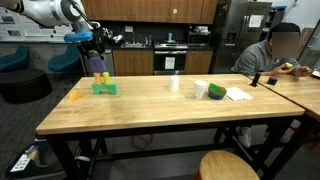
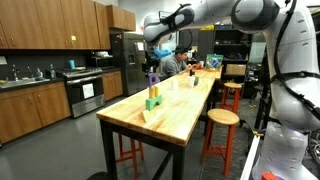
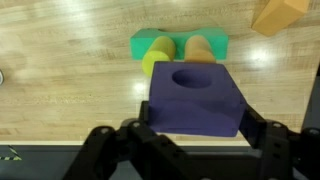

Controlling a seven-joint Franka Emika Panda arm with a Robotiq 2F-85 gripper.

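Note:
A purple block with a round hole in its end sits between the fingers of my gripper, which is shut on it. Below it in the wrist view are a yellow cylinder and an orange one, standing on a green block. In exterior view 1 the purple block is upright over the two cylinders, close above the green block. Whether it touches the cylinders I cannot tell. Exterior view 2 shows the purple block above the green block too.
An orange block lies on the table near the green one. Farther along stand a white container, a white cup and a green bowl. Bare tabletop spreads across the middle. A person sits at the far right.

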